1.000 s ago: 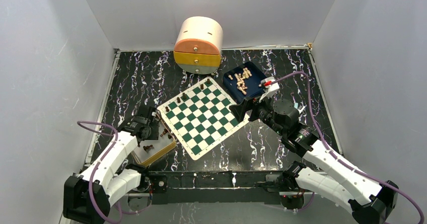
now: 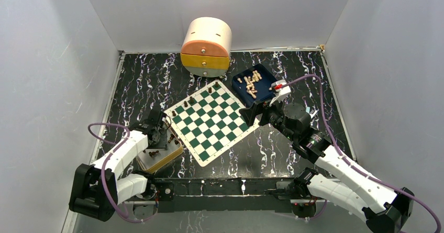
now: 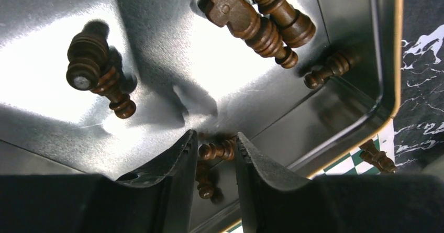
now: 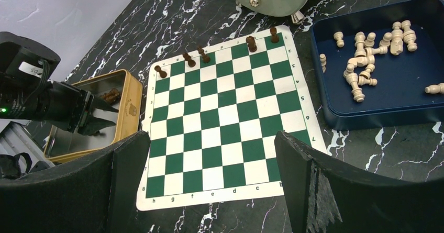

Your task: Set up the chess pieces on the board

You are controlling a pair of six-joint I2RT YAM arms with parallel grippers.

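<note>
My left gripper hangs part open over a dark pawn [image 3: 222,149] lying in the metal box [image 3: 314,128]; whether its fingers touch the pawn I cannot tell. More dark pieces [image 3: 84,60] lie in that box. Several dark pieces [image 4: 251,43] stand along the far edge of the green-and-white board [image 4: 225,118]. Light pieces lie in the navy tray [image 4: 382,110] right of the board. My right gripper is open above the board's right corner, nothing between its fingers.
A rounded cabinet [image 2: 206,44] with coloured drawers stands behind the board. The dark marble table [image 2: 262,154] is clear in front of the board's right side. Grey walls enclose the sides and back.
The left arm has moved slightly right and toward the back over the box since one second ago. The right arm has stayed still.
</note>
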